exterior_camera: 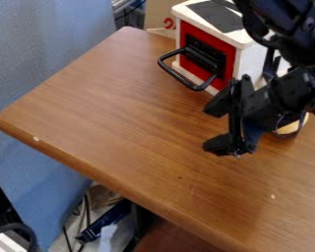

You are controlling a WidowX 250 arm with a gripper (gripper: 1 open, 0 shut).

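A small white box (251,61) with a red front (230,49) stands at the back of the wooden table (121,138), a black looped handle (184,81) sticking out from its front. My black gripper (220,126) hangs above the table in front of the box, below and right of that handle, angled down-left. Its fingers are spread apart in this view, so the gripper is open. Behind the gripper, at the right, part of a pale round object (291,127) shows, mostly hidden.
The left and front of the tabletop are clear. A blue fabric partition (42,69) runs along the left edge. Cables and clutter lie below the table at lower left. A cardboard box (160,12) is behind.
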